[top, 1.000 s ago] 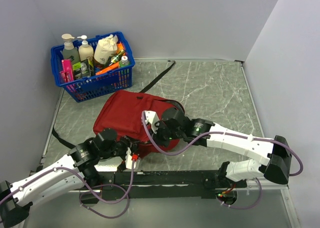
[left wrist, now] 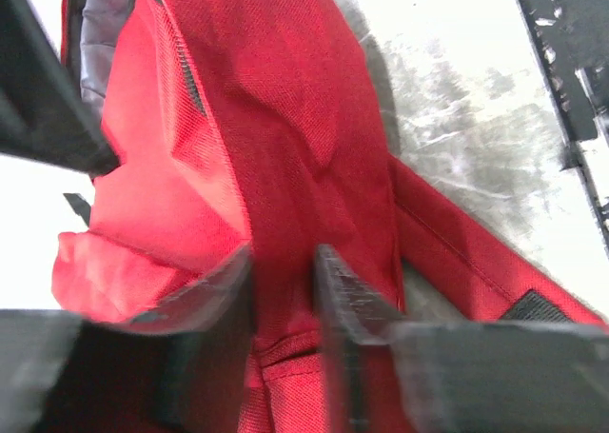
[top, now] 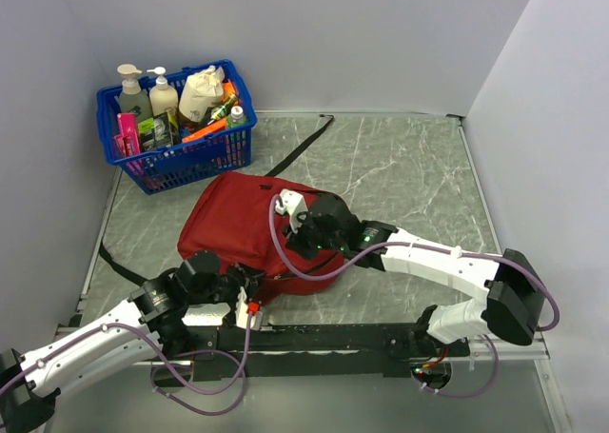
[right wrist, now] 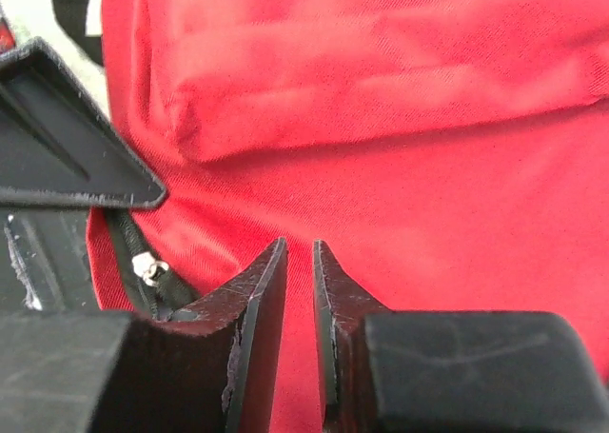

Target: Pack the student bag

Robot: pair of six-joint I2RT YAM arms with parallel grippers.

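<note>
The red bag (top: 233, 219) lies on the grey table, its front part under both arms. Red cloth of the bag (left wrist: 285, 147) fills the middle of the left wrist view, with a dark zipper (left wrist: 190, 76) along a fold. At the bag's near side, my left gripper is partly open, its blurred fingertips on either side of a raised red fold. My right gripper stands open by a narrow gap over the bag's red cloth; nothing shows gripped. A metal zipper pull (right wrist: 147, 266) is visible left of its fingers.
A blue basket (top: 181, 171) full of bottles, boxes and packets stands at the back left. One black strap (top: 300, 147) stretches behind the bag, another (top: 119, 266) to its left. The table's right side (top: 419, 176) is clear.
My right gripper shifted over the bag, farther from the front edge. The left arm has barely moved. The basket is unchanged.
</note>
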